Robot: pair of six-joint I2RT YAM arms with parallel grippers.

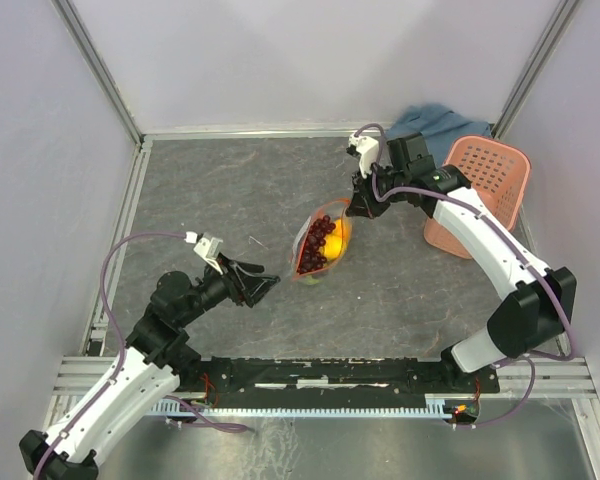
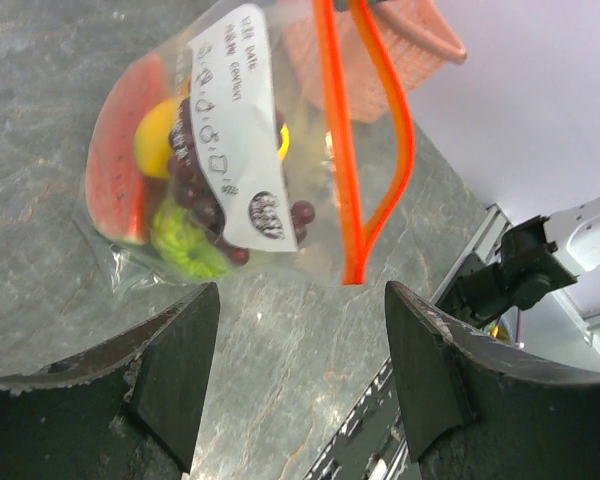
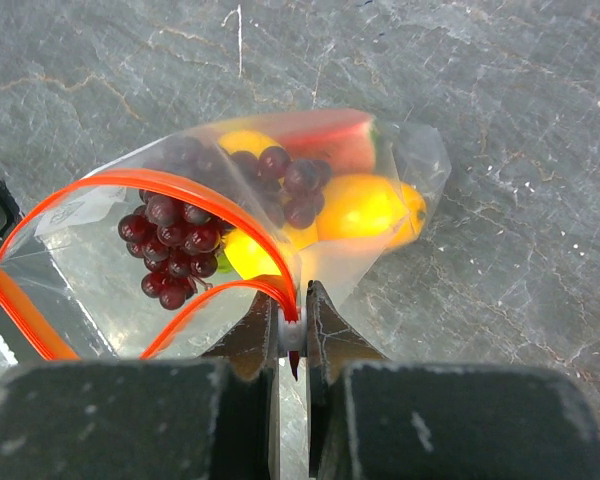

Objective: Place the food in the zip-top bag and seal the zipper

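A clear zip bag with an orange zipper holds dark grapes, yellow fruit, a watermelon slice and a green item. My right gripper is shut on the bag's zipper edge at one corner, holding it raised; the bag's mouth gapes. My left gripper stands open just left of the bag; in the left wrist view its fingertips show below the bag with nothing between them.
A pink basket and a blue cloth sit at the back right. The grey table is clear at the back left and front right.
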